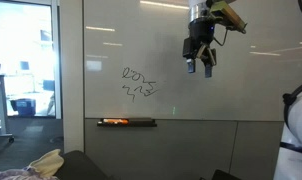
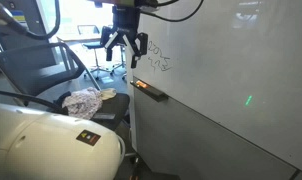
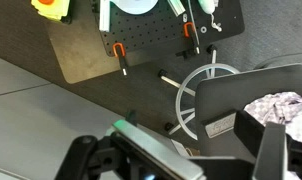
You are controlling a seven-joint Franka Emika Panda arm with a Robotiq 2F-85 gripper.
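High in front of the whiteboard point(image 1: 171, 95), my gripper point(image 1: 199, 69) points downward with its fingers apart. Clear space shows between the fingers in both exterior views; in exterior view 2 the gripper point(image 2: 121, 59) hangs left of the board. Black scribbles point(image 1: 138, 84) mark the whiteboard. Below them, a ledge point(image 1: 126, 122) carries small orange and dark items. The wrist view shows the dark fingers along the bottom edge, with a blurred green-and-white object point(image 3: 156, 152) near them; what it is cannot be made out.
A patterned cloth point(image 2: 83, 102) lies on a dark chair point(image 3: 221, 90). Beside the cloth, the wrist view shows a small grey block point(image 3: 221, 125). A perforated dark table point(image 3: 151, 35) with several tools is at the top. The board's right part looks clear.
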